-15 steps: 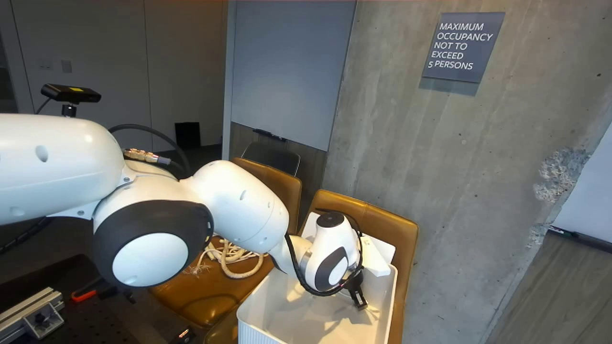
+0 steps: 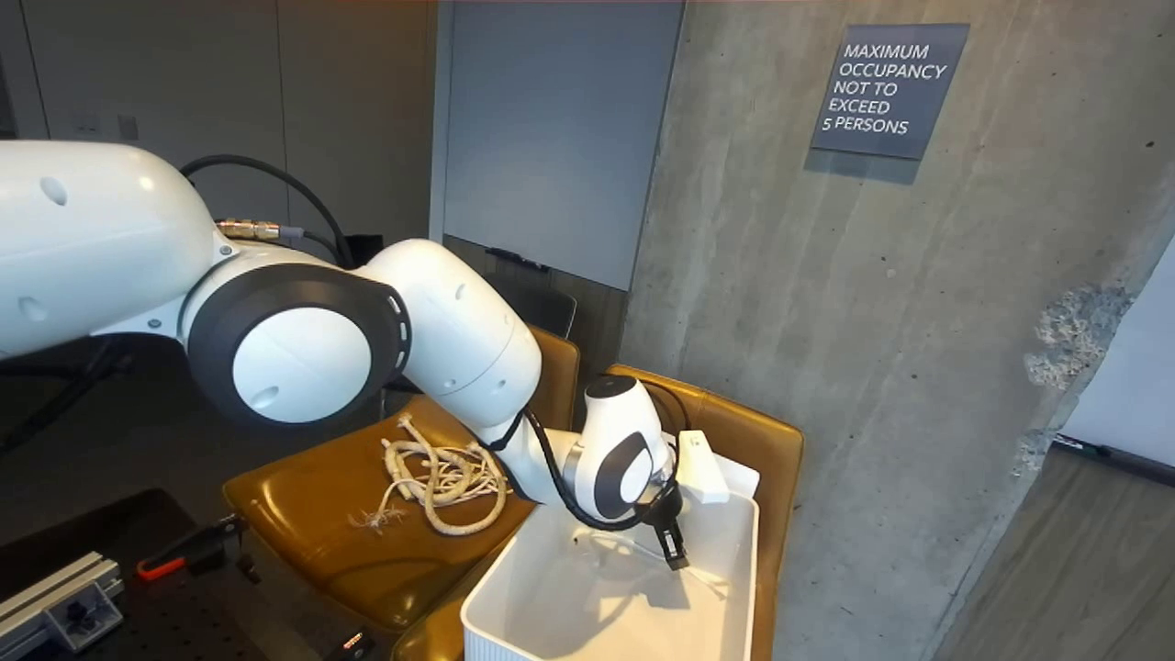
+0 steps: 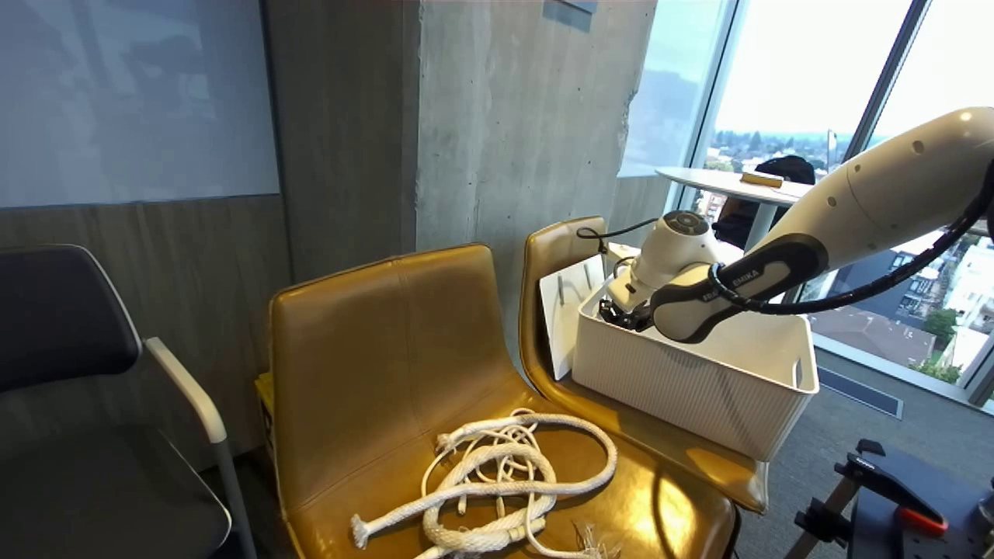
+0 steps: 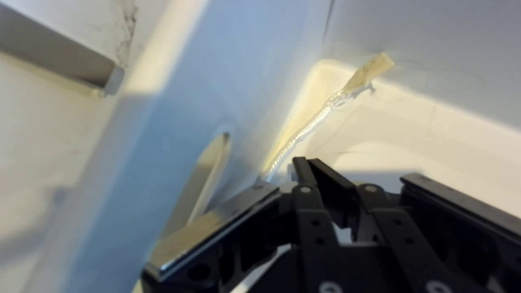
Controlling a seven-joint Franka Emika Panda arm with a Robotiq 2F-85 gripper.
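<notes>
Inside the white bin (image 2: 721,611), my gripper (image 2: 675,562) points down near the end wall, shut on a thin white rope. In the wrist view the rope (image 4: 306,131) runs from a frayed, tape-wrapped end in the bin's corner down behind the gripper. The exact spot where the fingers pinch it is hidden there. The bin's near wall (image 3: 689,396) conceals the fingertips in exterior view 2. A larger tangle of cream rope (image 3: 508,489) lies on the brown chair seat, outside the bin.
The bin stands on a second brown chair (image 2: 771,441), a white panel (image 3: 561,321) upright between bin and backrest. A handle slot (image 4: 200,180) pierces the wall close beside the gripper. Much of the bin floor is bare. A dark table with clamps (image 2: 182,562) is at lower left.
The gripper has risen and shifted somewhat left inside the bin, and the arm's elbow is higher. More of the chair's rope tangle now shows. The bin has moved little, if at all.
</notes>
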